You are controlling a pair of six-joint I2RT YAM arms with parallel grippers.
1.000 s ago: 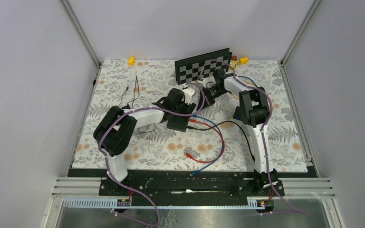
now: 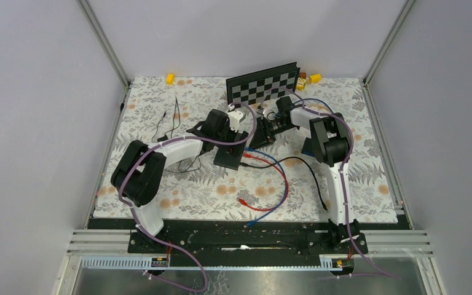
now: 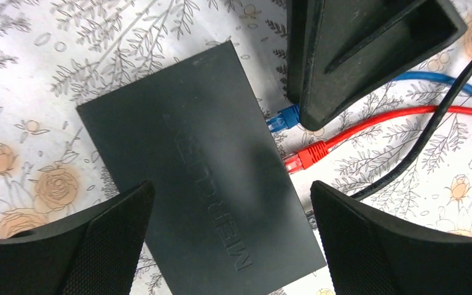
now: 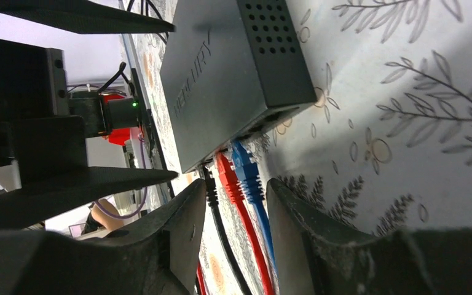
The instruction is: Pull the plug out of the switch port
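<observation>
The black Mercusys switch [image 3: 203, 160] lies on the patterned mat, its right side carrying a blue plug [image 3: 283, 118], a red plug [image 3: 306, 157] and a black plug [image 4: 209, 184]. My left gripper stands open over the switch, nothing between its fingers. My right gripper is open at the cable side, its fingertips either side of the red and blue plugs in its wrist view, not visibly closed on them. Part of the right gripper also shows at the top right of the left wrist view.
A checkerboard [image 2: 262, 83] stands at the back, with yellow blocks [image 2: 315, 78] near it. A dark device [image 2: 308, 147] sits under the right arm. Loose cables cross the front middle and left of the mat.
The left arm has shifted slightly left and toward the front, and the right gripper has come toward the front and left, closer to the switch's plugs.
</observation>
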